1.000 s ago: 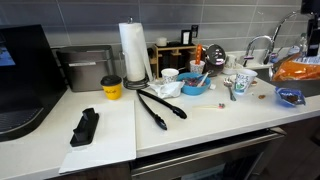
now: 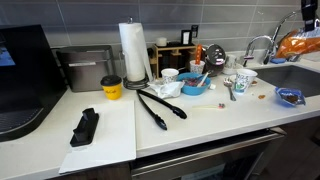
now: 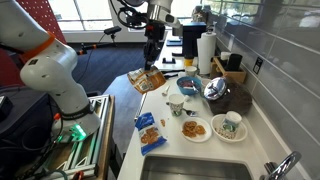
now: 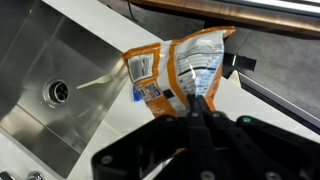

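An orange and white snack bag (image 4: 172,75) hangs from my gripper, which is shut on its thin edge. In the second exterior view the bag (image 3: 147,79) hangs in the air below the gripper (image 3: 150,63), near the counter's front edge. The first exterior view shows the bag (image 2: 299,43) at the upper right, above the sink side, with the gripper (image 2: 308,12) partly cut off by the frame. A blue packet (image 3: 150,134) lies on the counter beside the sink, apart from the held bag.
A plate of food (image 3: 197,129), a plate with a cup (image 3: 229,127), white cups (image 3: 176,103) and a blue bowl (image 3: 190,84) crowd the counter. The steel sink (image 3: 184,170) is nearby. Black tongs (image 2: 158,108) and a paper towel roll (image 2: 135,52) stand farther along.
The orange bag and my gripper have risen from lower down near the sink over the last second. The counter objects have not moved.
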